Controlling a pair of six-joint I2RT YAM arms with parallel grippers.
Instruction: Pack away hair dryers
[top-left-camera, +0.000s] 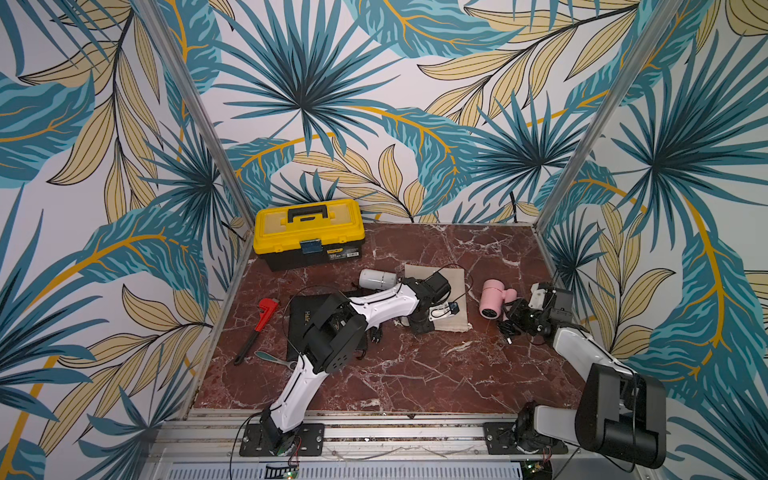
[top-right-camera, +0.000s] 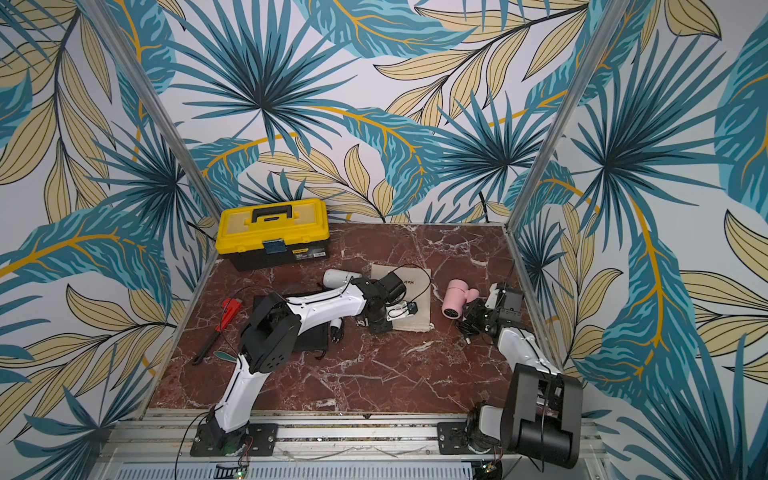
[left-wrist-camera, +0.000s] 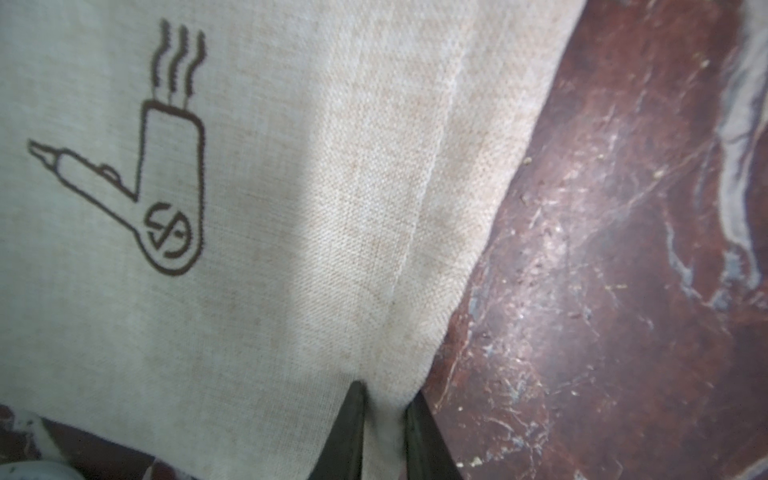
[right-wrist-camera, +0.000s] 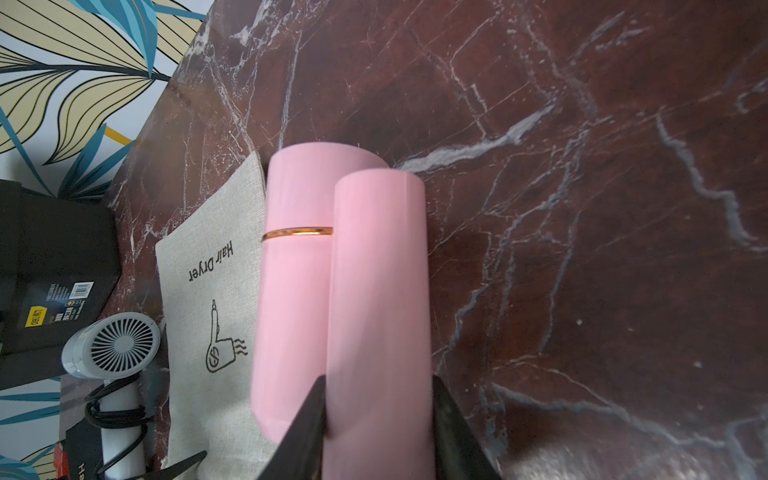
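Note:
In the left wrist view the beige cloth bag (left-wrist-camera: 264, 240) with a printed dryer lies flat. My left gripper is part open at the bag's side edge, a strip of cloth lying between its fingertips. The right gripper is shut on the handle of the pink hair dryer (right-wrist-camera: 292, 296), which is beside the bag at its right in the top left view. The white hair dryer (top-left-camera: 377, 279) lies left of the bag, partly behind my left arm. A black bag (top-left-camera: 306, 312) lies further left, under that arm.
A yellow and black toolbox (top-left-camera: 309, 232) stands at the back left. A red wrench (top-left-camera: 260, 326) lies near the left edge. Loose cable (top-left-camera: 507, 328) lies by the pink dryer. The front middle of the table is mostly clear.

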